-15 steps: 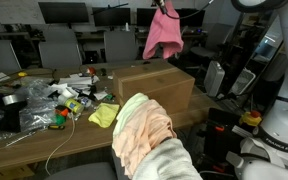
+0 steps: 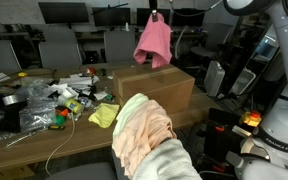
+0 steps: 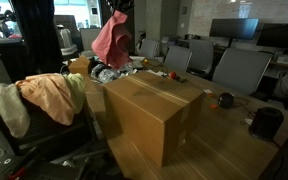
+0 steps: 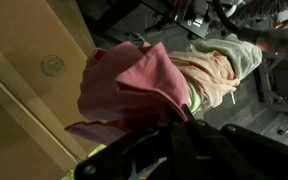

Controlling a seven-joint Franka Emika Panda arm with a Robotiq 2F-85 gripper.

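A pink cloth [image 2: 155, 42] hangs from my gripper [image 2: 154, 16], which is shut on its top end, high above the cardboard box [image 2: 156, 82]. In exterior view 2 the same pink cloth [image 3: 112, 40] dangles over the far left end of the box [image 3: 156, 108]. Seen from the wrist, the cloth [image 4: 134, 88] fills the middle of the view, with the black fingers in front of its lower edge. Several other cloths, among them an orange one [image 2: 147, 135] and a pale green one [image 2: 132, 106], are draped in a row at the front.
A yellow cloth [image 2: 104, 115] lies on the table left of the box. Plastic bags [image 2: 36, 117] and several small items clutter the table's left side. Chairs and monitors stand behind. The box top is clear.
Along with my gripper, the pink cloth has moved left and a little down across exterior view 1. It stays in the grip throughout. The box and other cloths have not moved.
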